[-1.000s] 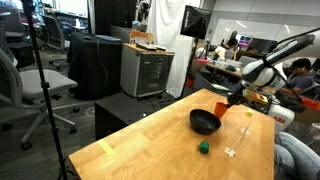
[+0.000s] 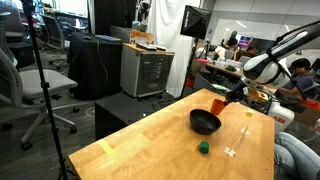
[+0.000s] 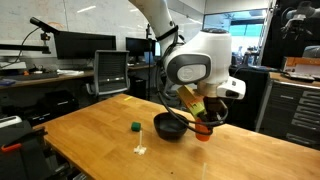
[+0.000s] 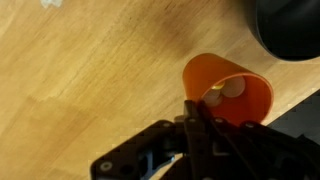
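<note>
An orange cup [image 4: 203, 72] sits just beside the black bowl [image 4: 292, 25] in the wrist view, its mouth turned toward the camera and some pale round things inside. My gripper is shut on the cup's near rim. Exterior view 2 has the cup [image 3: 204, 131] to the right of the bowl [image 3: 172, 127], partly covered by my gripper [image 3: 206, 122]. From exterior view 1, the cup [image 2: 217, 106] appears behind and slightly right of the bowl [image 2: 205, 122]. Whether the cup's base touches the table cannot be told.
A small green object [image 3: 135, 126] lies left of the bowl, and a small white item [image 3: 140, 148] is nearer the front. Broad stretches of the wooden table [image 2: 150, 145] are bare. A dark cabinet [image 2: 143, 70] stands behind the table.
The arm and the orange cup have shifted slightly toward the bowl. The bowl and the green object have stayed in place.
</note>
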